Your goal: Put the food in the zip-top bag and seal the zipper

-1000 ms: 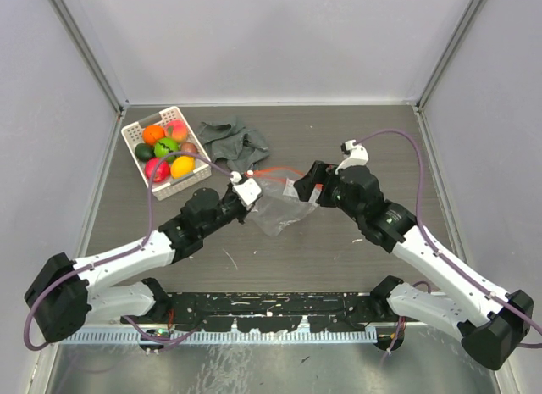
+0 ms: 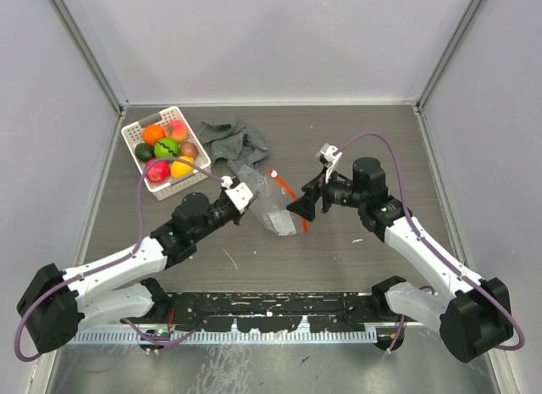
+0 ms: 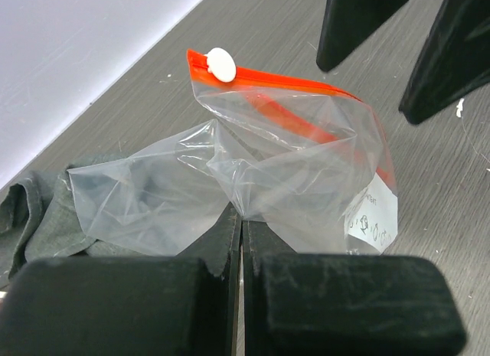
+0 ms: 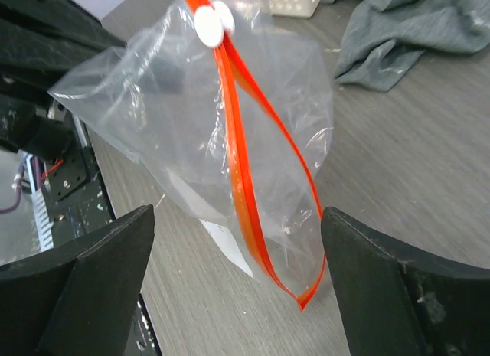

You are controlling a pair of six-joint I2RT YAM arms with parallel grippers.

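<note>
A clear zip top bag [image 3: 291, 172] with an orange zipper and white slider [image 3: 221, 65] hangs from my left gripper, which is shut on its film. In the right wrist view the zipper strips [image 4: 245, 187] part slightly toward their lower middle and meet at the near end. My right gripper is open, its two fingers [image 4: 115, 279] standing on either side of the zipper's near end without visibly gripping it. In the top view the toy food [image 2: 167, 147] lies in a white basket [image 2: 179, 187] at the back left.
A grey cloth [image 2: 233, 142] lies crumpled right of the basket and behind the bag. Bare table [image 2: 364, 267] shows to the front right. White walls close in the sides and back.
My right gripper has shifted slightly toward the front, still close to the bag. The bag's zipper swung from crosswise to slanting toward the front.
</note>
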